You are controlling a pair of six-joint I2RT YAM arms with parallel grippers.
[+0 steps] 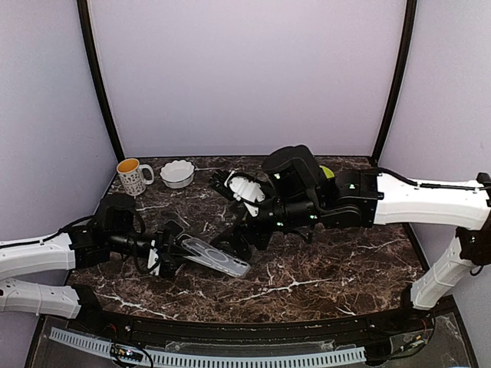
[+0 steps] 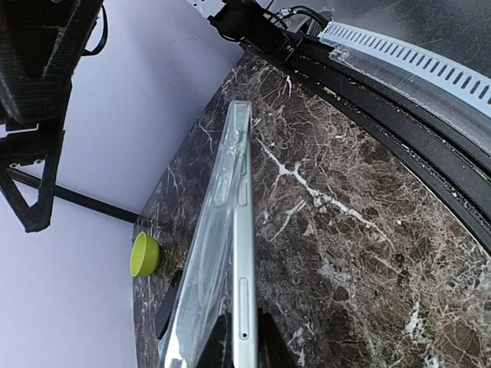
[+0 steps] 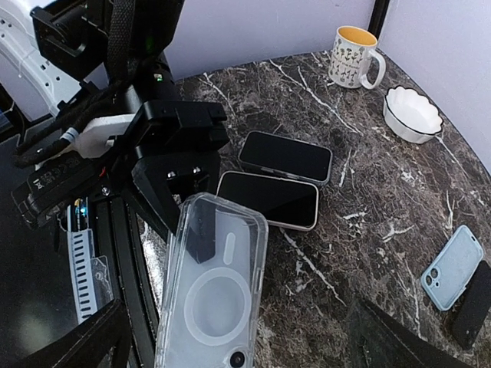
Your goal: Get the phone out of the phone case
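Observation:
A phone in a clear case [image 1: 219, 259] with a white ring on its back is raised, slanting rightward and down from my left gripper [image 1: 173, 245], which is shut on it. In the left wrist view the clear case [image 2: 207, 276] is seen edge-on beside a silver side rail [image 2: 244, 291]. My right gripper [image 1: 234, 215] stands open above and right of the case's far end; in the right wrist view the case [image 3: 211, 291] lies between its spread fingers, apparently not touched.
Two dark phones [image 3: 268, 198] [image 3: 285, 153], a light blue phone [image 3: 453, 264] and a dark one beside it [image 3: 472, 307] lie on the marble table. A mug [image 1: 132, 178], white bowl [image 1: 178, 173] and green bowl [image 2: 144, 254] stand at the back. The right front is clear.

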